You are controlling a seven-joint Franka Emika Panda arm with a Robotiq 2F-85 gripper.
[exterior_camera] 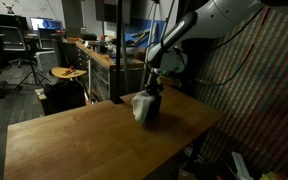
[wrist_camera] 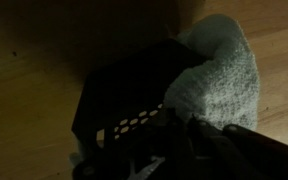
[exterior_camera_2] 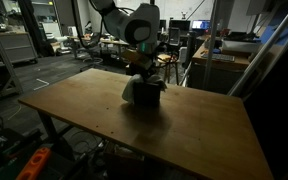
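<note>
A black box or basket with a perforated side (wrist_camera: 109, 95) stands on the wooden table (exterior_camera: 74, 140). Pale grey cloth (wrist_camera: 224, 85) hangs over its rim; in exterior view 1 the cloth (exterior_camera: 141, 107) drapes down the near side, and in exterior view 2 the black box (exterior_camera_2: 146, 94) shows beside the cloth (exterior_camera_2: 128, 90). My gripper is low over the rim, shut on the cloth, which bunches at the fingertips. The fingers are dark and hard to make out. How much cloth lies inside the box is hidden.
Most of the wooden tabletop is bare, in front of the box and to both sides. Behind the table a round wooden stool (exterior_camera: 68, 73) and a dark cabinet stand on the floor.
</note>
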